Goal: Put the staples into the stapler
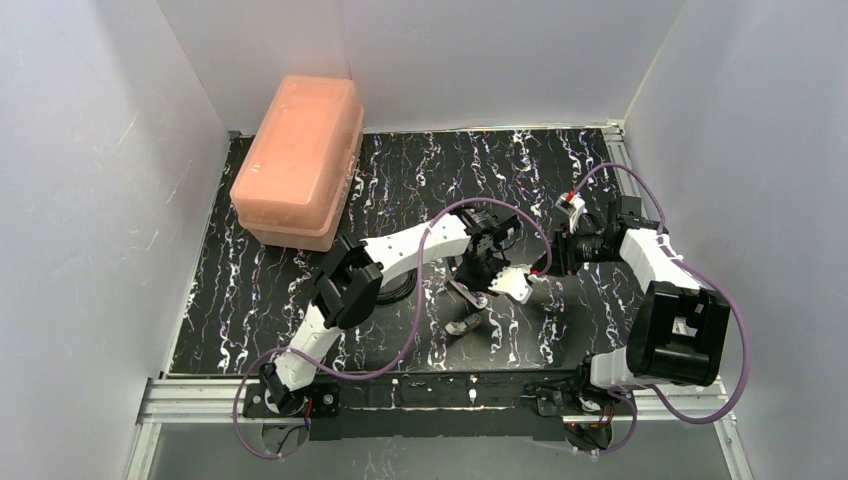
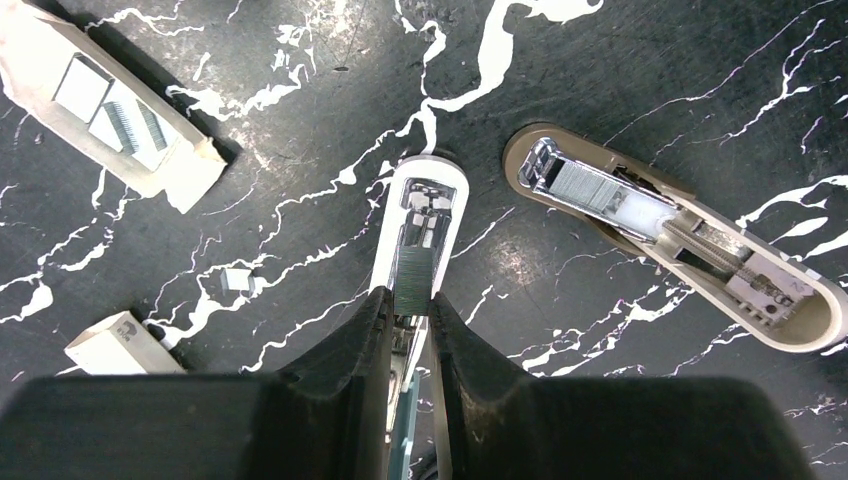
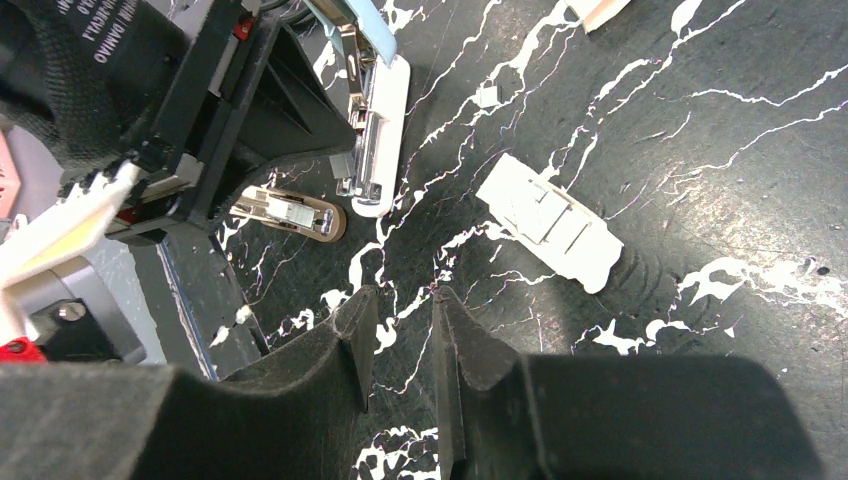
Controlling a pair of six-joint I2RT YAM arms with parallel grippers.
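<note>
A grey staple strip is pinched between the fingertips of my left gripper, which is shut on it. The strip sits over the metal channel of an opened stapler with a white base and a blue-grey top part. In the right wrist view the strip is seen from the side, at the channel's edge; whether it is seated inside cannot be told. My right gripper stands part open to the right of the stapler, with bare table between its fingers.
A brown stapler, its channel exposed, lies close beside the white one. An open staple box and a small loose piece lie on the table. A large orange case fills the back left. Cables rest beside the left arm.
</note>
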